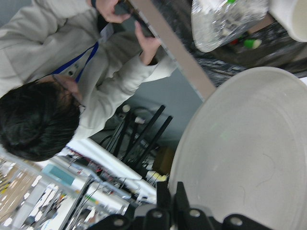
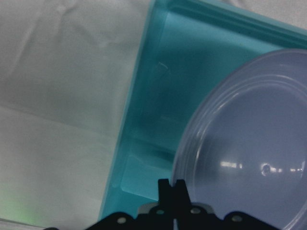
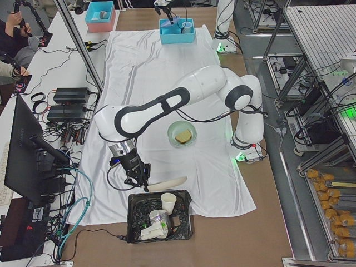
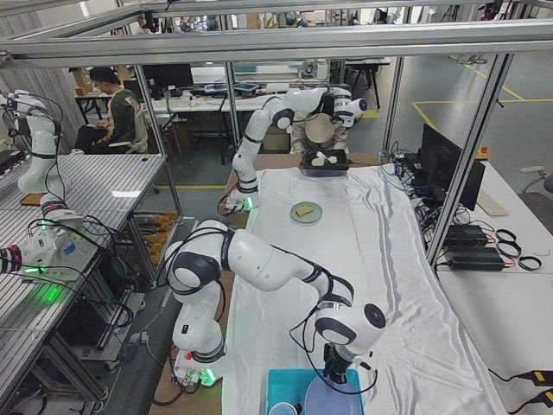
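My left gripper (image 3: 146, 183) is shut on a white plate (image 1: 240, 148), held tilted just beside a black-lined bin (image 3: 134, 219) holding a white cup (image 3: 168, 201) and crumpled packaging (image 3: 157, 221). My right gripper is shut on the rim of a translucent blue plate (image 2: 254, 139), which is in a teal box (image 2: 136, 120) at the other end of the table; a small cup (image 4: 282, 410) is in that box too. A green plate (image 3: 172, 130) with a slice of bread rests on the white cloth.
The middle of the cloth-covered table (image 3: 150, 78) is largely clear. A monitor (image 3: 25, 150), cables and electronics line one side. A person (image 1: 43, 115) is beyond the bin.
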